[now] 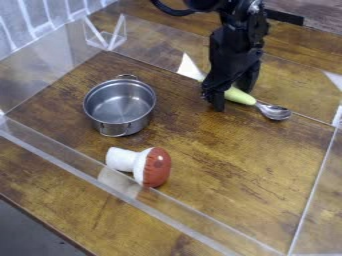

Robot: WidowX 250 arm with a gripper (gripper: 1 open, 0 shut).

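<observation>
My black gripper (223, 95) is lowered at the upper middle, its fingertips down around a pale yellow-green handle (239, 96) that ends in a silver spoon head (274, 110) on the right. A white pointed piece (190, 67) shows left of the gripper. Whether the fingers are closed on the handle I cannot tell; they partly hide it.
A steel pot (118, 105) stands at the left on the wooden table (227, 200). A white and red mushroom-like object (139, 165) lies at the lower middle. The front right of the table is clear.
</observation>
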